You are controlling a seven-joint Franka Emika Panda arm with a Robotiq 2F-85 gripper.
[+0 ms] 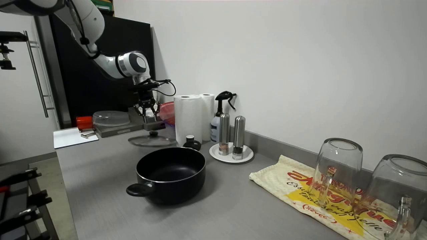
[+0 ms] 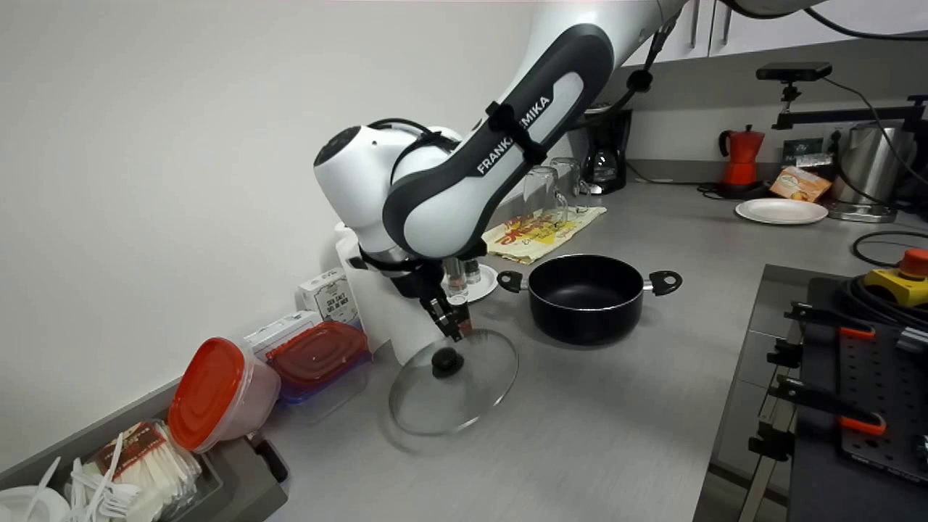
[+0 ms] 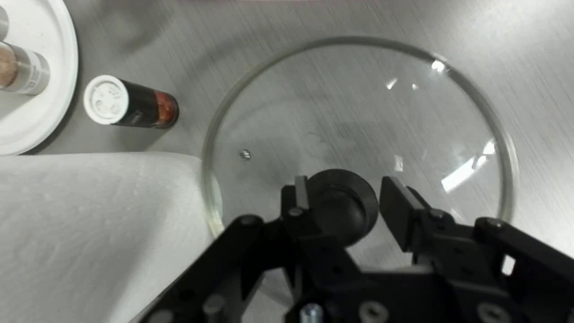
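Observation:
A round glass lid (image 2: 476, 391) with a black knob (image 2: 447, 362) is beside the paper towels, its shadow offset from the rim in exterior view 2. Just above the knob, my gripper (image 1: 150, 121) points down. In the wrist view the knob appears between the gripper's fingers (image 3: 398, 207), which stand about a knob's width apart. Whether they touch it is unclear. The black two-handled pot (image 2: 584, 304) stands uncovered on the counter.
Paper towel rolls (image 1: 187, 120) stand close to the lid, with a small spice jar (image 3: 142, 105) near its rim. Two grinders (image 1: 239, 136) stand on a white plate (image 1: 247, 158). The counter (image 2: 574, 426) is clear in front of the pot.

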